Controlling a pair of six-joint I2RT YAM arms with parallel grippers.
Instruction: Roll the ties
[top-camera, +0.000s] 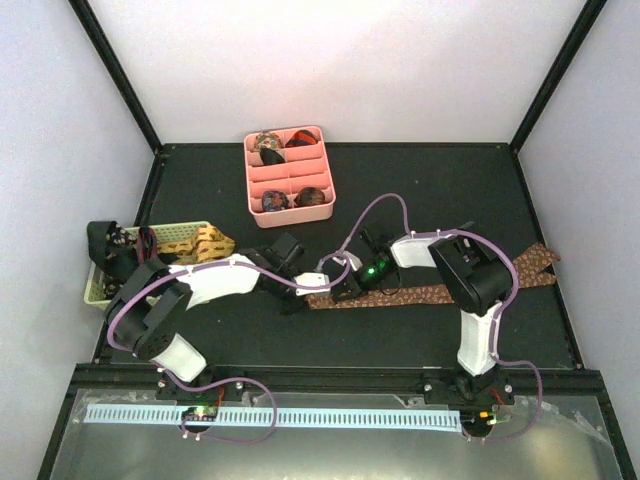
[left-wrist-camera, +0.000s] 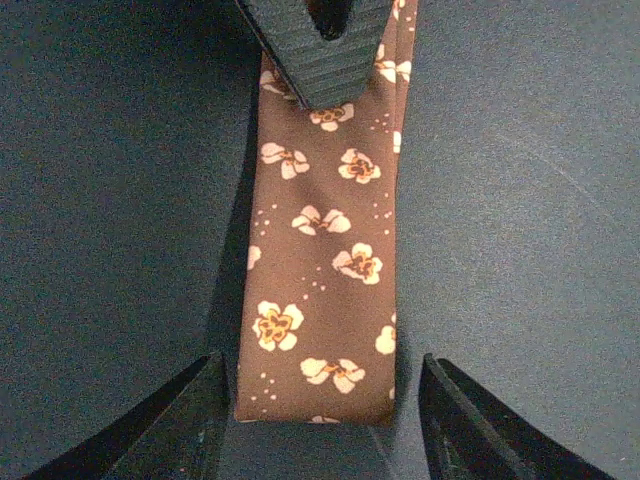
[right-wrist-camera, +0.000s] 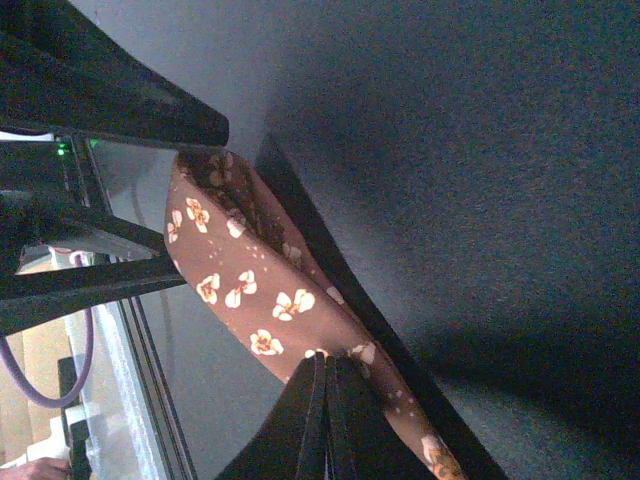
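A brown tie with pale flowers lies stretched left to right across the black table. Its narrow left end, flat-looking in the left wrist view, sits between the fingers of my left gripper, which is part open with a gap on each side of the cloth. In the right wrist view, the tie's end shows a folded-over edge beside the left fingers. My right gripper is shut, its tips over the tie a short way from that end; no cloth shows between them.
A pink divided box holding several rolled ties stands at the back. At the left, a green basket with more ties sits partly behind my left arm. The table's back right is clear.
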